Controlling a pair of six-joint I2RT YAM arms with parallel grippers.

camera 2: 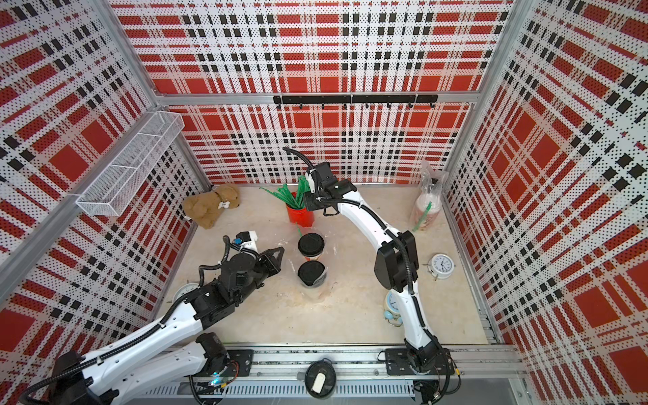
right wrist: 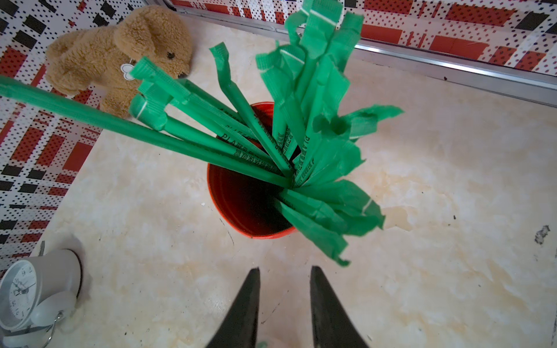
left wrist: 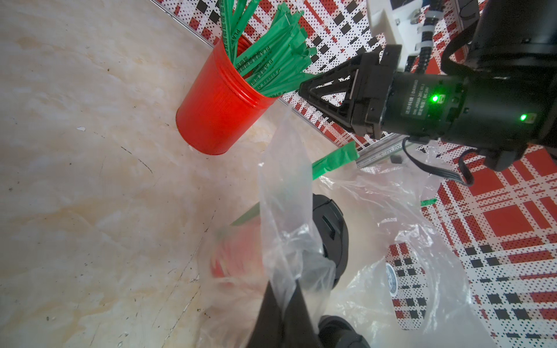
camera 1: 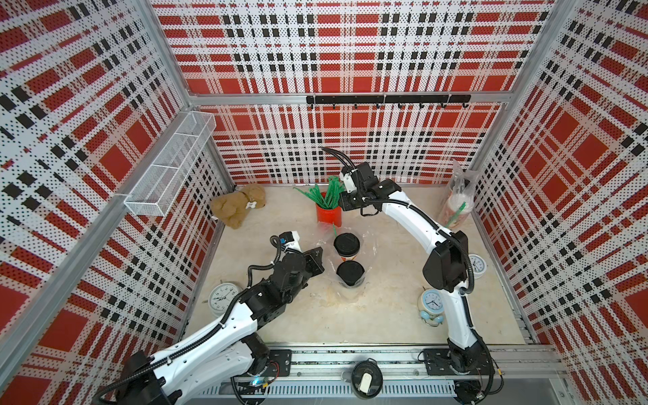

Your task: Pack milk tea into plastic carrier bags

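Observation:
Two black-lidded cups, the rear [camera 1: 346, 243] and front [camera 1: 350, 272], stand inside a clear plastic bag [camera 1: 368, 236] at mid-table, with a green straw beside the rear cup. My left gripper [camera 1: 317, 260] is left of them, shut on a strip of bag film [left wrist: 287, 232]. My right gripper stands open beside and above the red container [camera 1: 328, 214] of green wrapped straws [right wrist: 301, 139], nothing visible between its fingers.
A teddy bear [camera 1: 231, 208] lies back left. A bagged drink [camera 1: 457, 202] stands back right. Clocks sit at left [camera 1: 222, 297] and right [camera 1: 432, 301]. A wire basket [camera 1: 168, 165] hangs on the left wall.

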